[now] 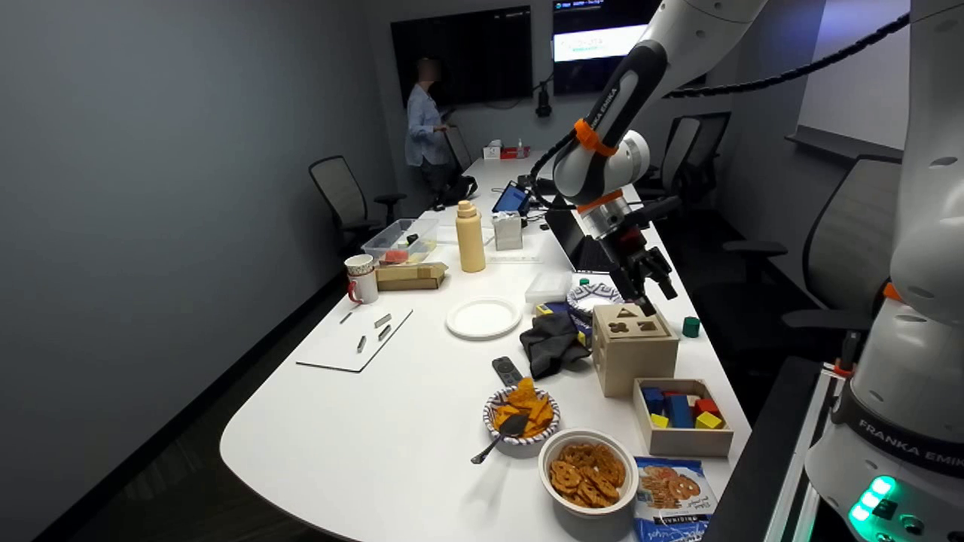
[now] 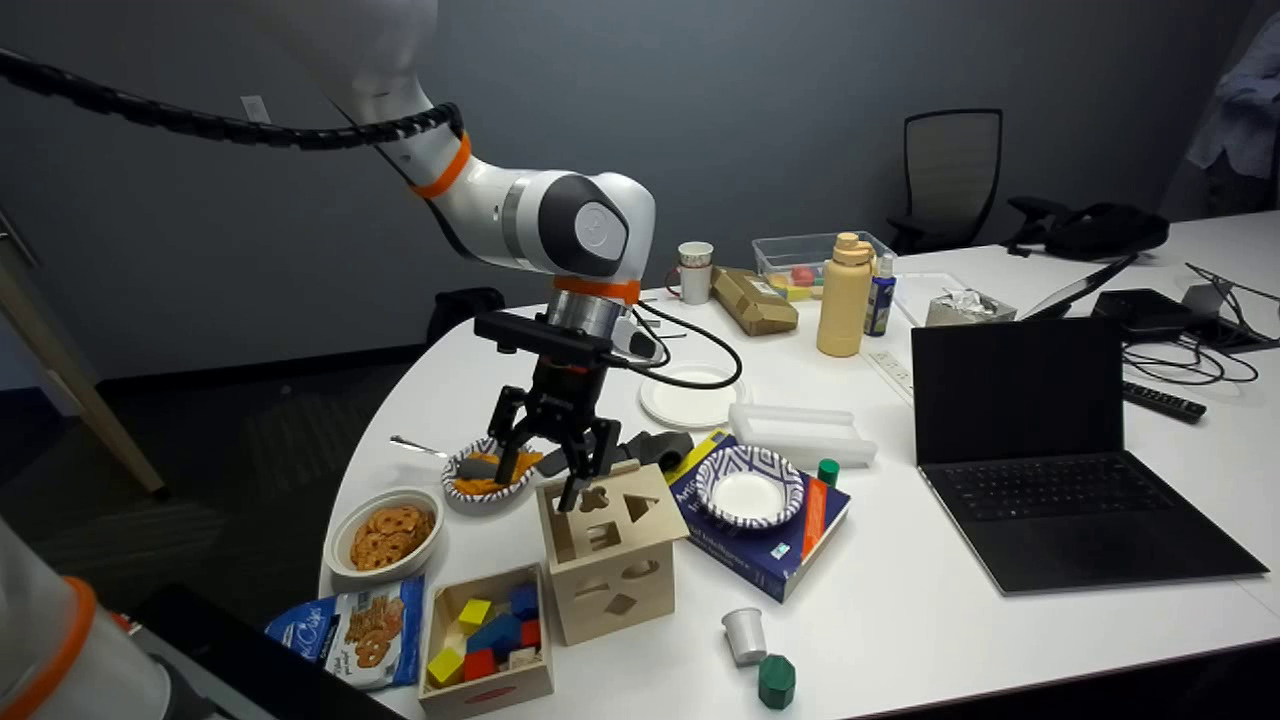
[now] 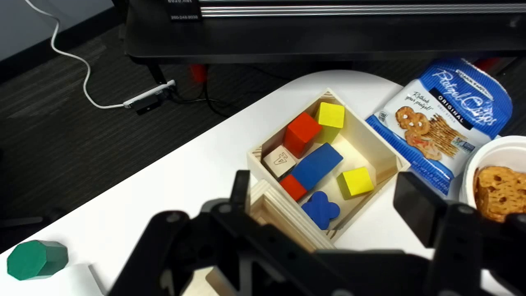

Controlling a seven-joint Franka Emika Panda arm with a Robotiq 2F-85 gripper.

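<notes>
My gripper (image 2: 528, 482) is open and empty, hanging above the wooden shape-sorter box (image 2: 615, 592) with its fingers spread. In the wrist view the fingers (image 3: 417, 207) stand wide apart, and part of the sorter shows beneath the gripper. Beside the sorter sits an open wooden tray (image 2: 486, 697) of blocks. Inside that tray lie a blue flower-shaped block (image 3: 321, 209), a long blue block (image 3: 317, 165), a red block (image 3: 301, 133), a yellow cube (image 3: 355, 182), a plain wooden block (image 3: 279, 160) and others. A green block (image 2: 776, 680) lies apart near the table edge.
Close by are a pretzel bag (image 2: 360, 636), a pretzel bowl (image 1: 544, 461), a chip bowl (image 1: 492, 424) with a spoon, and a small grey cup (image 2: 745, 635). A patterned bowl (image 2: 750, 486) rests on a blue book box (image 2: 768, 564). Open table lies left in exterior view 1.
</notes>
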